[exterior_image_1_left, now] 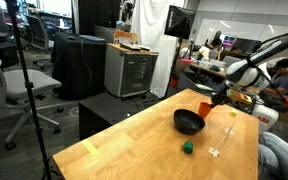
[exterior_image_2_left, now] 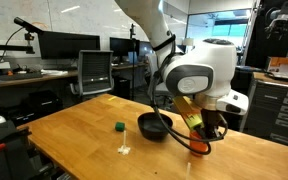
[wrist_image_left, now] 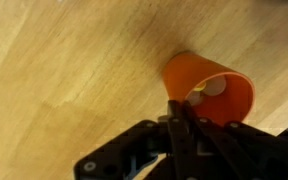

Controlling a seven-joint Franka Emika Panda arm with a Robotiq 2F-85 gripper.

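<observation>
An orange cup [wrist_image_left: 209,88] fills the middle right of the wrist view, its mouth turned toward the camera. Small pale and yellowish things [wrist_image_left: 196,97] show inside it. My gripper is shut on the cup's near wall at the rim. In the first exterior view, the cup [exterior_image_1_left: 205,109] is at the right part of the wooden table, beside a black bowl [exterior_image_1_left: 189,122]. From the second exterior view, the cup [exterior_image_2_left: 197,141] is partly behind the arm. Whether its base touches the table is hard to tell.
A green block [exterior_image_1_left: 188,147] lies in front of the bowl, and a small pale item [exterior_image_2_left: 123,150] rests near it. The left part of the table [exterior_image_1_left: 114,155] is clear. Office chairs and cabinets stand beyond the table.
</observation>
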